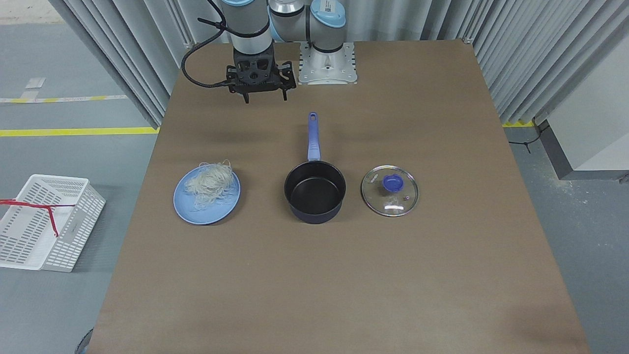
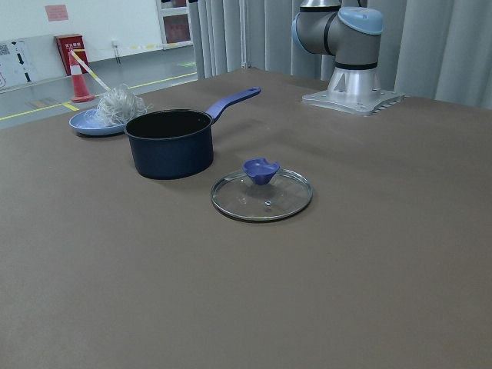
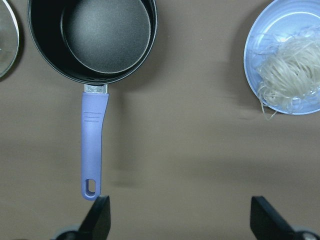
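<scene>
A dark saucepan with a lilac handle rests mid-table, its handle pointing toward the robot. A glass lid with a blue knob lies beside it, right of it in the front view. A blue plate holding pale noodles sits on the other side. My gripper is open above the table at the robot's end, with its fingers apart and nothing held; the handle's end shows near one finger in the wrist view, below the gripper.
The brown table is otherwise clear. The robot base stands at its back edge. A white basket is on the floor left of the table.
</scene>
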